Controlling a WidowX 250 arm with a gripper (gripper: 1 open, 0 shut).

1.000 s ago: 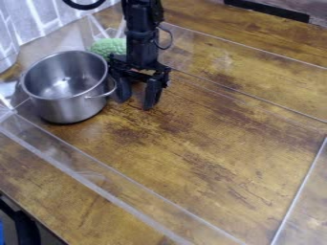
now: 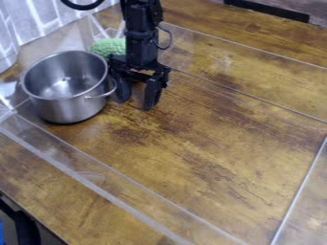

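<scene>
My black gripper (image 2: 138, 88) is low over the wooden table, just right of a steel pot (image 2: 67, 88); its fingers reach down beside the pot's rim. Nothing is between them. Behind the gripper and pot lies a pale green fuzzy object (image 2: 107, 48), partly hidden by the arm.
The wooden table (image 2: 217, 158) is clear across the middle, right and front. Clear plastic edging runs along the left and right. A dark strip (image 2: 276, 10) lies at the back right, and a light crumpled surface is at the back left.
</scene>
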